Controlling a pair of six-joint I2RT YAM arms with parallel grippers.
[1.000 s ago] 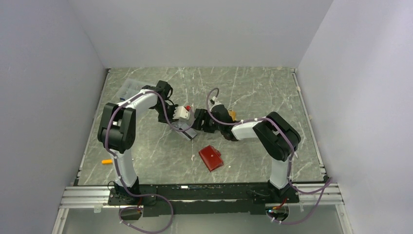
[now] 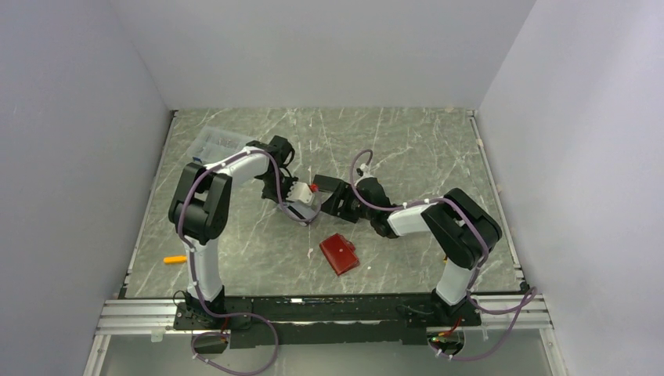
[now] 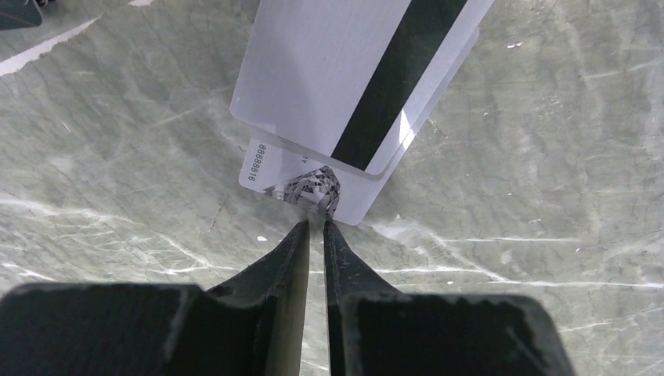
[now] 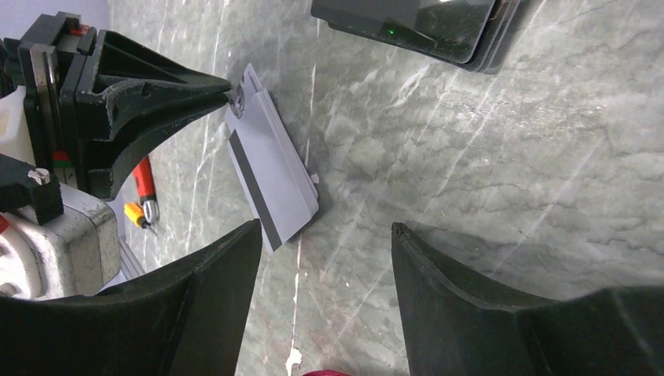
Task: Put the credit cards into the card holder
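Note:
A small stack of white credit cards (image 3: 321, 70) with black stripes lies on the table, centre-left in the top view (image 2: 297, 211). My left gripper is over the near end of the lower card, its fingertips close together with a narrow gap. My right gripper stands open to the right of these cards, nothing between its fingers. A dark stack of cards (image 4: 399, 22) lies behind, at the top of the right wrist view. A red leather holder (image 2: 339, 253) lies toward the front of the table.
A clear plastic box (image 2: 211, 145) sits at the back left. An orange-handled object (image 2: 175, 260) lies at the left front. The back right of the table is clear.
My left gripper has shifted right and slightly toward the front over the white cards. My right gripper has moved to the right, away from them.

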